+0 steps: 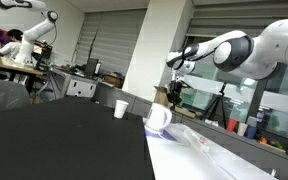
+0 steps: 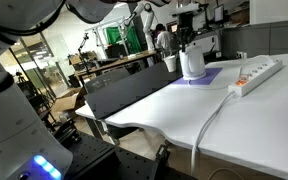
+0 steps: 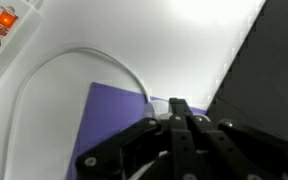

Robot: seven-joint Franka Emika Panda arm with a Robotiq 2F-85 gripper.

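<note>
A white kettle-like jug (image 2: 193,64) with a side handle stands upright on a purple mat (image 2: 212,74); in exterior view 1 the jug (image 1: 158,117) is at the table's right side. My gripper (image 1: 174,104) hangs above and slightly right of it there. In the wrist view my gripper has its dark fingertips together, and nothing shows between them. Below the gripper, the purple mat (image 3: 105,116) and a small white part of something beside the fingers are visible, most of it hidden by the gripper.
A white cup (image 1: 121,109) stands left of the jug. A white power strip (image 2: 256,75) lies to the jug's right, its cable (image 2: 210,115) running forward over the white tabletop. A large black surface (image 1: 69,138) takes up the near left. The white table's front middle is clear.
</note>
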